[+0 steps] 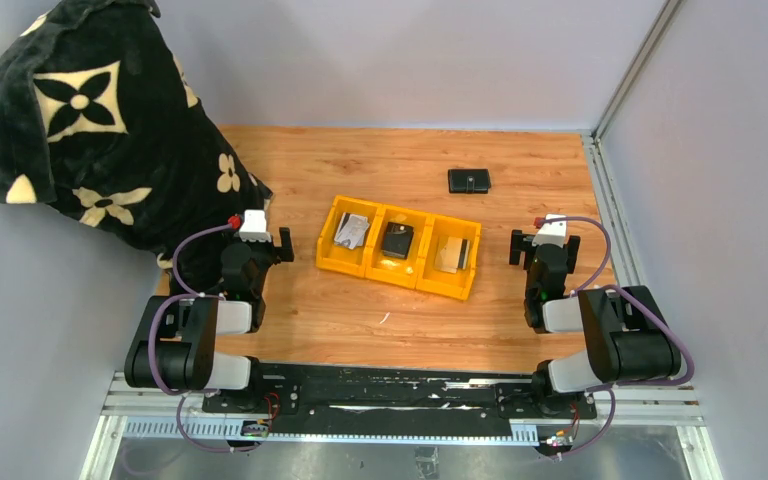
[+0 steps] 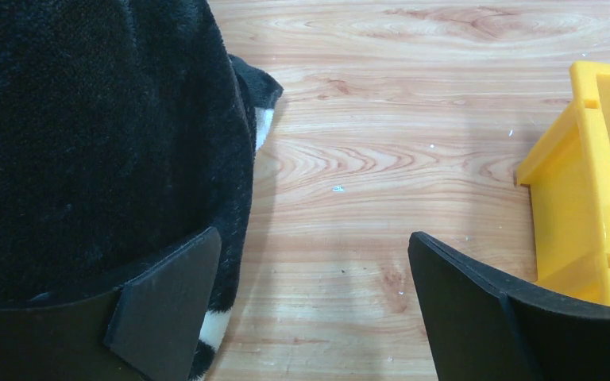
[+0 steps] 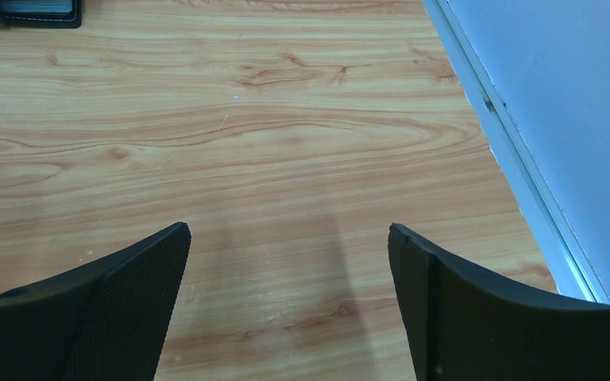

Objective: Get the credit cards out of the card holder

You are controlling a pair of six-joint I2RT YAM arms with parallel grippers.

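A black card holder (image 1: 469, 181) lies closed on the wood table toward the back right. Only one corner of the card holder (image 3: 41, 17) shows, at the top left of the right wrist view. Cards can be made out outside it in the top view, in the yellow tray. My right gripper is open over bare table, in front and to the right of the holder, with nothing between its fingers. At the left side of the table, my left gripper also stands open and empty, between a dark blanket and a yellow tray.
The yellow tray (image 1: 367, 272) has three compartments, each holding small flat items, and sits mid-table. A black patterned blanket (image 1: 150, 150) covers the back left and reaches the left gripper. Walls close in the back and right. Table around the card holder is clear.
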